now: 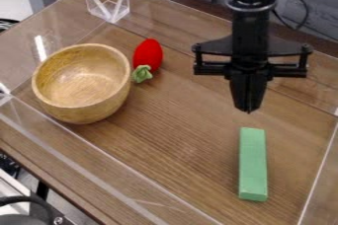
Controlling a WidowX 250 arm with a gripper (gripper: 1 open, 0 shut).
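My gripper hangs over the right half of the wooden table, pointing down, shut with nothing visible between its fingers. Below it lies a flat green bar. A tan bowl is at the left. A red object with a green end lies just right of the bowl.
A small clear rack or holder stands at the back left. The centre and front middle of the table are bare. Dark cables show beyond the table's lower left edge.
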